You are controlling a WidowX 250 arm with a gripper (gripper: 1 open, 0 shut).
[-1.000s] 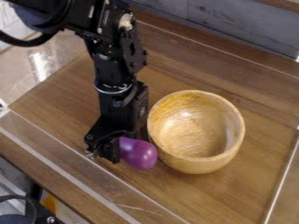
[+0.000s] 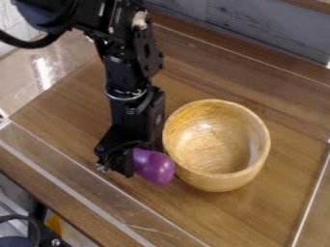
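My black gripper (image 2: 129, 156) is low over the wooden table, shut on a purple eggplant-like object (image 2: 156, 168) whose rounded end sticks out toward the right. The object sits just beside the lower-left side of a light wooden bowl (image 2: 233, 173). The bowl looks empty. The fingertips are partly hidden by the purple object and the dark gripper body.
The wooden table (image 2: 271, 212) has free room to the right of and in front of the bowl, and at the back. A grey wall (image 2: 258, 29) runs along the back. A metal strip edges the near left side.
The gripper and purple object have shifted very slightly up and right. The bowl stays about where it was.
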